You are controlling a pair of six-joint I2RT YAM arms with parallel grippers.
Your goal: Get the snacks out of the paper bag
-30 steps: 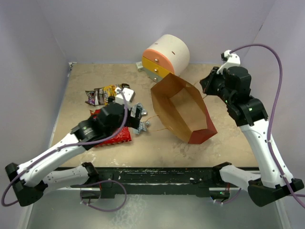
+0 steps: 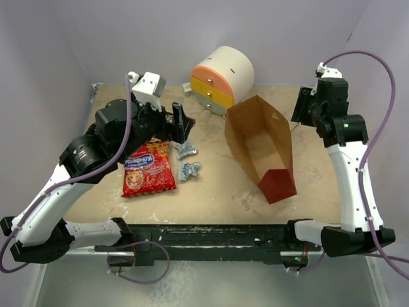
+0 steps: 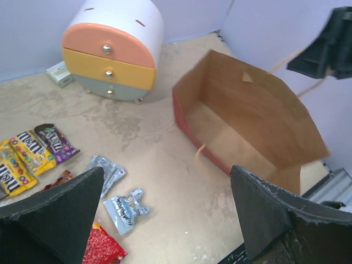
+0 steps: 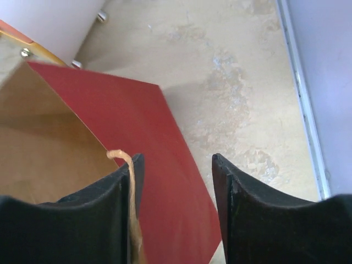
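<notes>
The paper bag (image 2: 259, 144) stands open at the right of the table, tilted, with its brown inside showing and no snacks visible in it; in the right wrist view its red side (image 4: 170, 176) fills the middle. My left gripper (image 2: 181, 125) is open above the snacks at the left, holding nothing. My right gripper (image 2: 301, 105) is at the bag's upper right, fingers part open, a twisted handle (image 4: 132, 198) by one finger. Snacks lie loose: a red Krónizz-like packet (image 2: 148, 171), silver packets (image 2: 188, 171) and yellow and purple packets (image 3: 34, 151).
A small drawer unit (image 2: 217, 80) stands at the back, with a small pale box (image 3: 59, 73) beside it. Bare table lies between the snacks and the bag and at its front.
The left arm has risen back and left, away from the bag. My right gripper has moved right; the bag has shifted and swung about.
</notes>
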